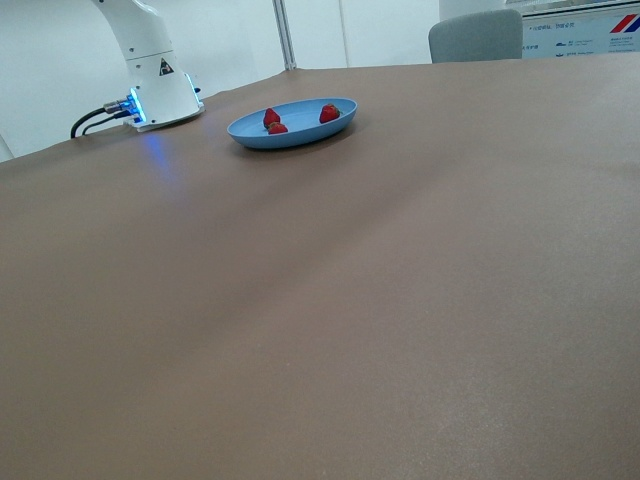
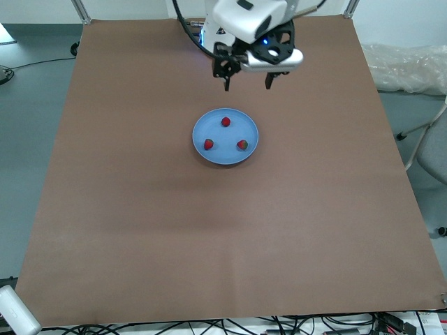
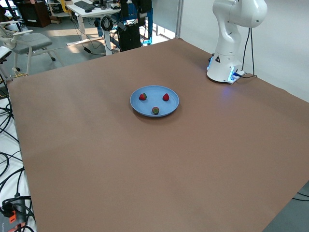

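A blue plate (image 2: 225, 146) holds three strawberries: one at the back (image 2: 225, 121), one at front left (image 2: 208, 144), one at front right (image 2: 242, 144). The plate also shows in the top view (image 1: 290, 140) and right view (image 3: 154, 108). In the left view my gripper (image 2: 247, 81) hangs high at the back of the table, behind and above the plate, its two black fingers pointing down and apart. Nothing shows between them. The gripper is out of frame in the top and right views.
The brown table (image 2: 230, 230) is otherwise clear. The white arm base (image 3: 223, 67) stands at the back edge. A grey chair (image 2: 433, 146) is beside the table, and cables run along the front edge outside it.
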